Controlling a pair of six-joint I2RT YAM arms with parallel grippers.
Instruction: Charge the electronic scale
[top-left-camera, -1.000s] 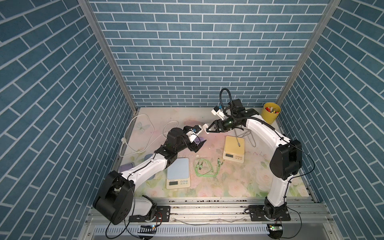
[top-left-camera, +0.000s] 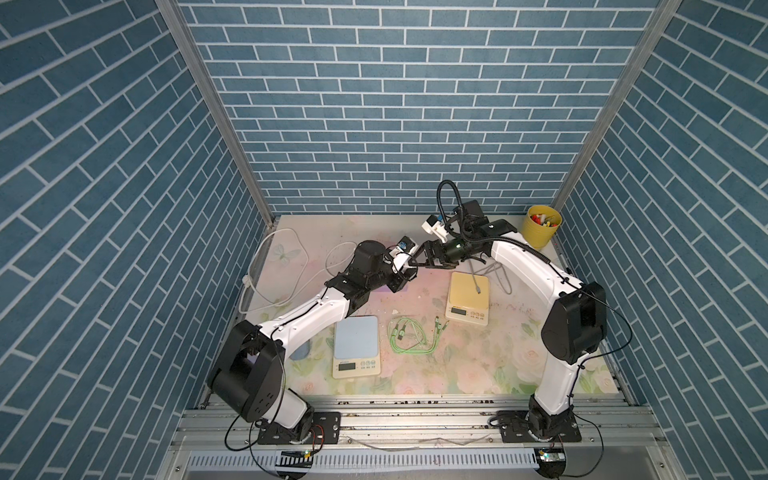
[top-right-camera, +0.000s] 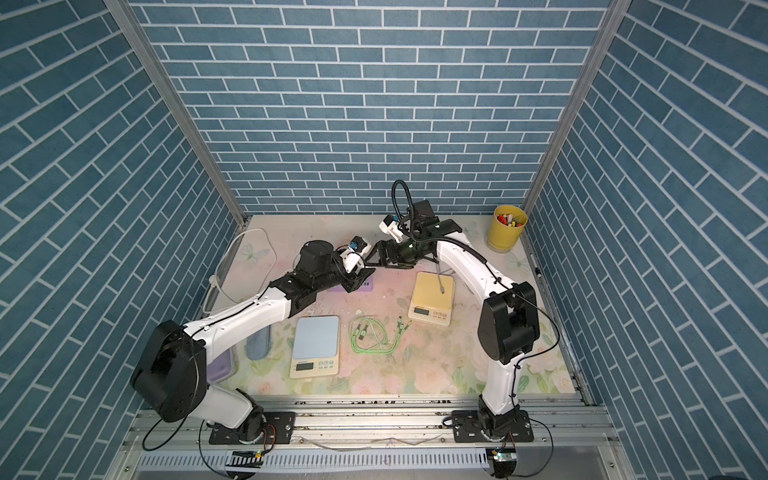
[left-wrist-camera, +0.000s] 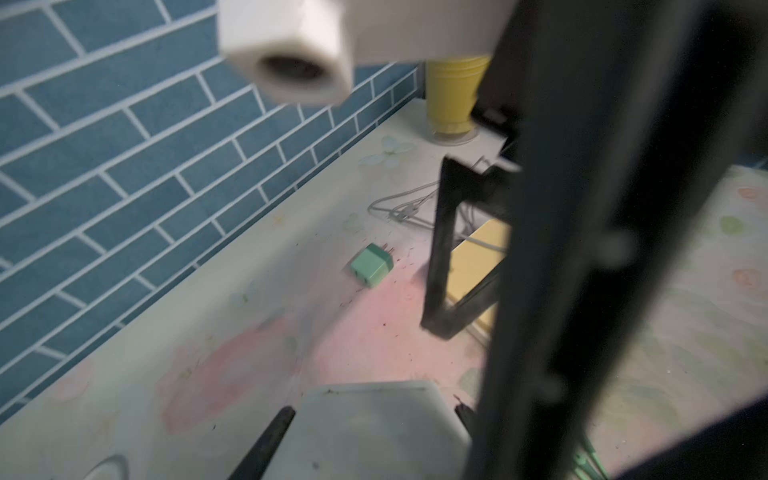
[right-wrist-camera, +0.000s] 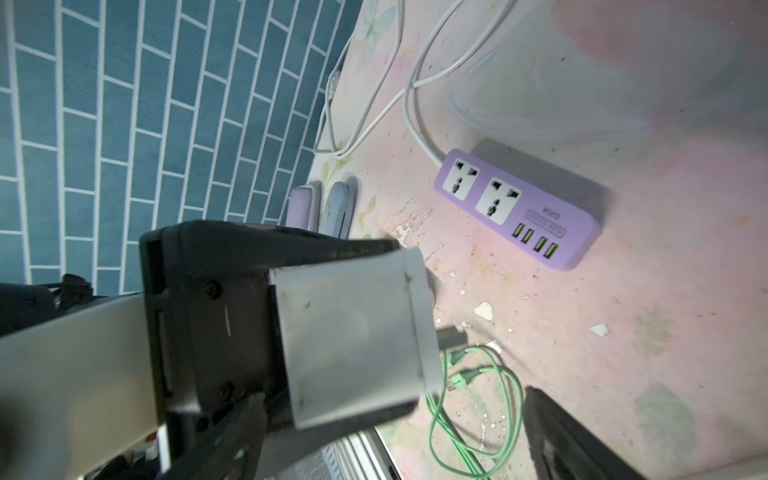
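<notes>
My left gripper is shut on a white charger-like block (right-wrist-camera: 348, 336), held raised over the middle of the table. My right gripper (top-left-camera: 429, 256) is open beside it, its fingers either side of the block in the right wrist view, contact unclear. A purple power strip (right-wrist-camera: 516, 208) lies below. A grey-blue scale (top-left-camera: 356, 340) lies front left, a yellow scale (top-left-camera: 468, 292) right. Green cables (top-right-camera: 376, 348) lie coiled between them. A green plug adapter (left-wrist-camera: 370, 265) lies on the table toward the back wall.
A yellow cup (top-left-camera: 541, 228) with assorted items stands back right. Grey cables (left-wrist-camera: 404, 209) lie near it. A white cord (top-left-camera: 256, 296) loops across the left, where slim grey-blue and purple objects (top-right-camera: 257, 342) lie. The front right table is clear.
My left gripper has moved right and shut on the white block held by my right gripper, which has let go and shifted only slightly.
</notes>
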